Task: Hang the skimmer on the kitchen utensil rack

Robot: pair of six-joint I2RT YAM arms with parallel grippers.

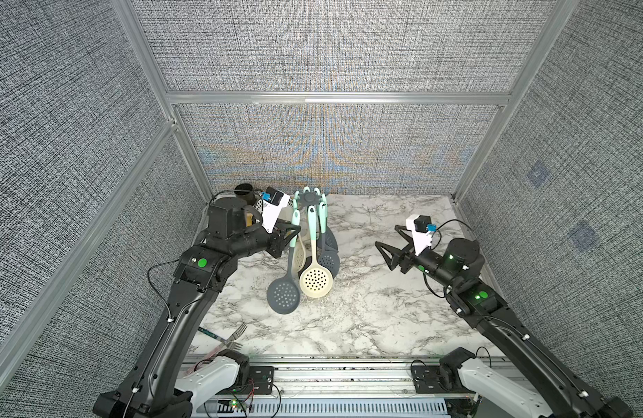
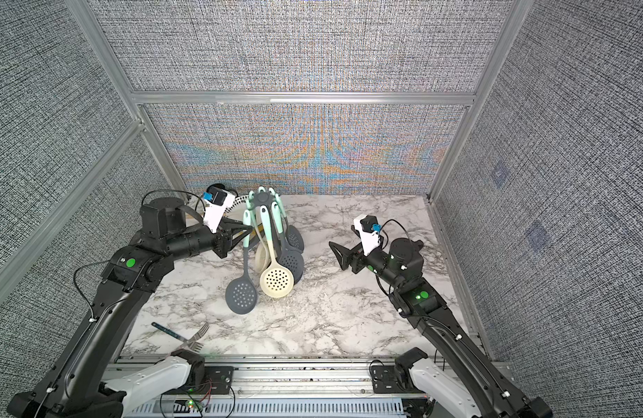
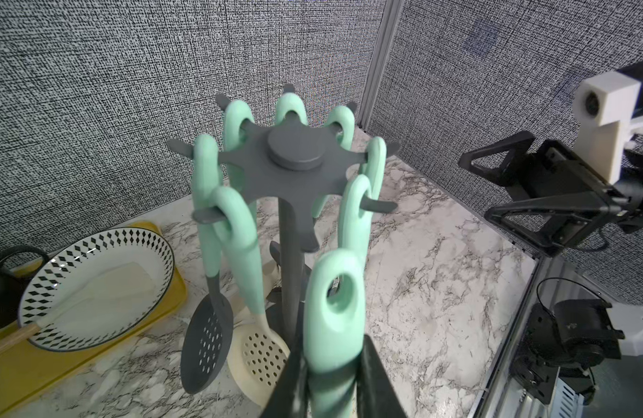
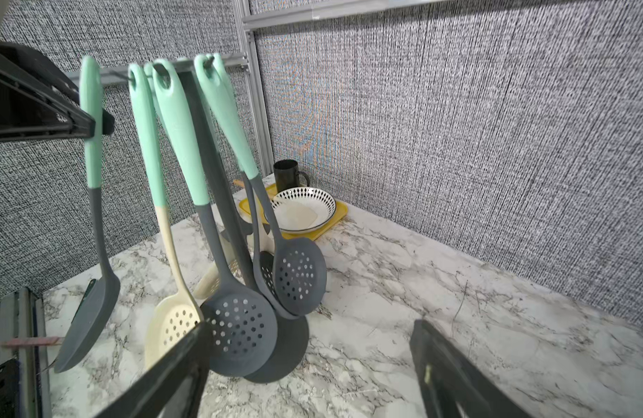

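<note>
A dark grey skimmer (image 1: 283, 296) with a mint-green handle hangs nearly upright, my left gripper (image 1: 294, 234) shut on its handle. In the left wrist view the looped end of the skimmer handle (image 3: 335, 327) stands in front of the rack's dark hub (image 3: 293, 163) and close to a downward-pointing hook arm (image 3: 306, 233). Seen in the right wrist view, the held skimmer (image 4: 94, 209) is apart from the hanging utensils, with its perforated head edge-on. My right gripper (image 1: 387, 255) stands open to the right of the rack, nothing between its fingers.
Several green-handled utensils (image 4: 237, 327) crowd the rack's other hooks. Behind on the left are a patterned plate (image 3: 105, 285) on a yellow tray (image 3: 28, 376) and a black mug (image 4: 287, 174). Forks (image 1: 232, 338) lie at front left. The marble table (image 1: 384, 313) is clear on the right.
</note>
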